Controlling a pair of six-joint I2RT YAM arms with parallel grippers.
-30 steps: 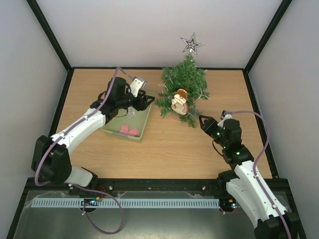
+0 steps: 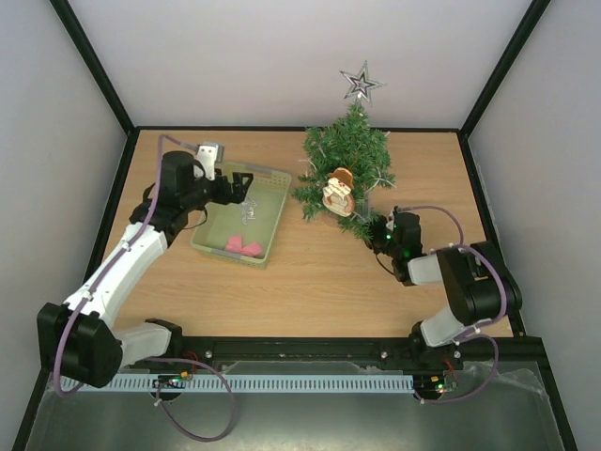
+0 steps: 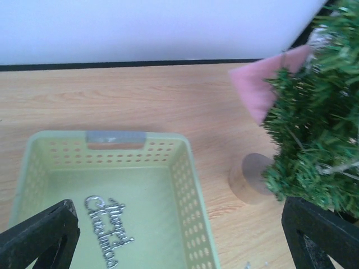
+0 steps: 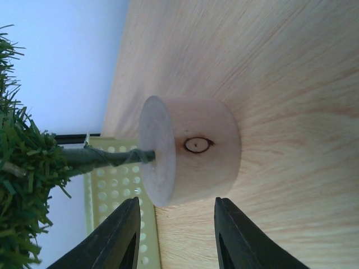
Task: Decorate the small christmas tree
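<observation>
The small tree [image 2: 346, 155] stands at the back right with a star [image 2: 362, 83] on top and a brown-and-cream ornament [image 2: 338, 192] on its front. My left gripper [image 2: 239, 185] hangs open and empty over the green basket [image 2: 221, 256], which holds silver pieces [image 3: 101, 224] and pink items [image 2: 242, 246]. My right gripper is low at the tree's lower front, its fingers apart with nothing between, facing the wooden base [image 4: 202, 162] and trunk [image 4: 106, 158].
A pink piece [image 3: 255, 89] shows at the tree's side in the left wrist view. The table [image 2: 310, 301] is clear in front and at the right edge.
My right arm has swung to the back and left, bringing its gripper down by the tree's base. My left arm has moved leftward over the basket.
</observation>
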